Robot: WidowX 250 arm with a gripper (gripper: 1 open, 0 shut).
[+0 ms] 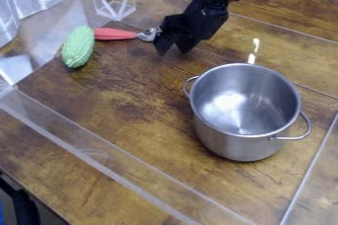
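Note:
My black gripper (177, 36) is low at the back middle, over the metal head of a red-handled utensil (117, 34); whether its fingers are open or shut is unclear. A green corn-like vegetable (77, 47) lies to the left of the utensil. A large steel pot (246, 134) with two handles stands at the right, in front of the gripper.
Clear plastic sheeting or edging borders the wooden surface (126, 130) on the left and front. The middle and front-left of the wood are free. A wooden edge runs along the back right.

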